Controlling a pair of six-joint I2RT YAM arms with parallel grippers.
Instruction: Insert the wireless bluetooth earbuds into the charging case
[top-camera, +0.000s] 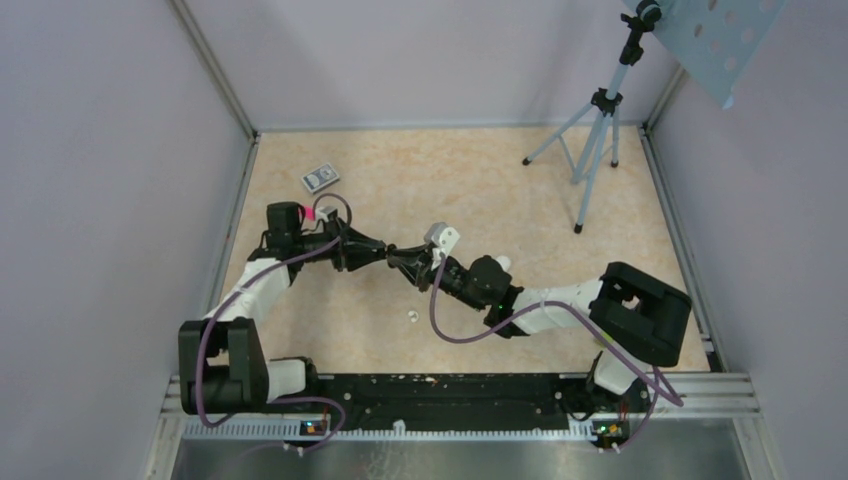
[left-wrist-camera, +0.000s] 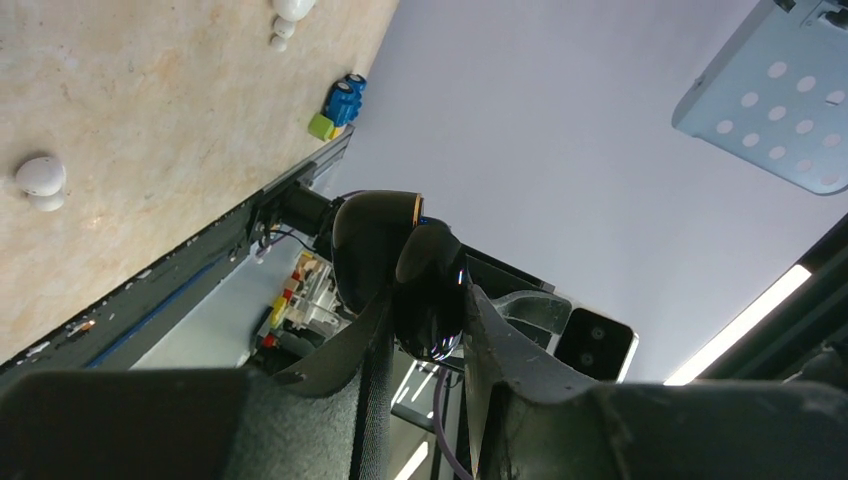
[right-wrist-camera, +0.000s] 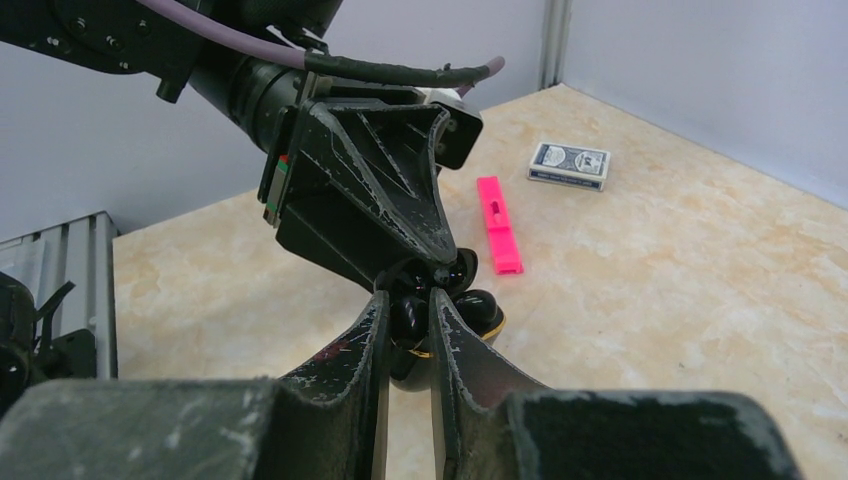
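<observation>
The glossy black charging case (right-wrist-camera: 490, 315), edged with a gold line, is held above the table by my left gripper, whose fingers are shut on it. Coming from the opposite side, my right gripper is right up against the case. A small shiny black piece (right-wrist-camera: 408, 322), seemingly an earbud, sits between its shut fingers. In the top view both grippers meet tip to tip near mid-table, the case (top-camera: 391, 256) barely showing between them. Fingers and case overlap, so the slots and how the earbud lies against them cannot be made out.
Small white rounded pieces (left-wrist-camera: 41, 176) lie on the table below. A card box (top-camera: 320, 178) and a pink strip (right-wrist-camera: 499, 225) rest at the left. A tripod (top-camera: 600, 130) stands at the back right. The table's back middle is clear.
</observation>
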